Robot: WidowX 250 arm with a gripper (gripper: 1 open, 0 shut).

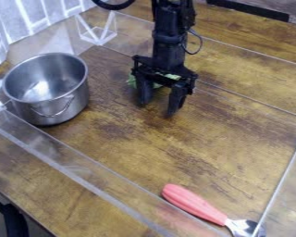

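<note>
My black gripper (165, 91) reaches down from the top center onto a green object (136, 83), which it mostly covers; only small green patches show around its fingers. Whether the fingers are shut on it cannot be made out. A steel pot (44, 88) stands on the wooden table to the left of the gripper.
A pink-handled utensil (198, 204) with a metal end lies at the front right. Clear plastic edges run along the left, the front and the right of the table. The wood at center and right is otherwise bare.
</note>
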